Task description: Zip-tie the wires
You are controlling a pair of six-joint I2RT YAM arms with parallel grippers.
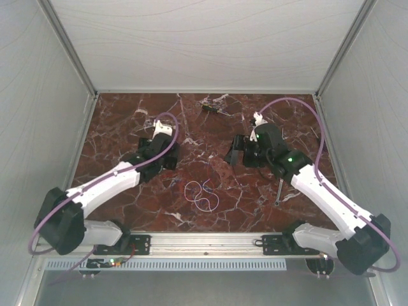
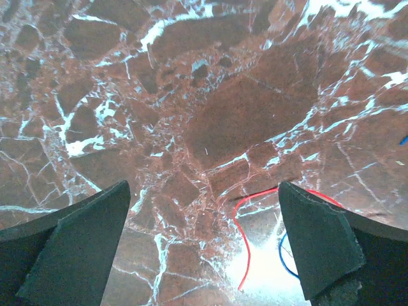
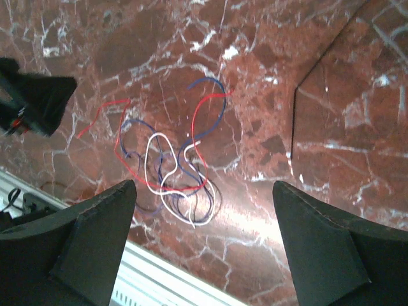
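A loose tangle of red, white and blue wires (image 3: 167, 189) lies on the marble table, its white loops (image 1: 203, 210) clearest in the top view. My left gripper is open above the table with nothing between its fingers; a red wire (image 2: 246, 248) and a blue wire (image 2: 281, 255) pass partly behind its right finger. Open and empty, my right gripper hangs to the right of the tangle and farther back. A thin bent black strip, probably a zip tie (image 3: 294, 121), lies on the table right of the wires.
A black-handled tool (image 1: 215, 109) lies at the back of the table. A silver-shafted tool (image 1: 279, 191) is beside the right arm. The left gripper's dark body (image 3: 38, 102) shows at the right wrist view's left edge. The white front rail (image 1: 204, 237) borders the table.
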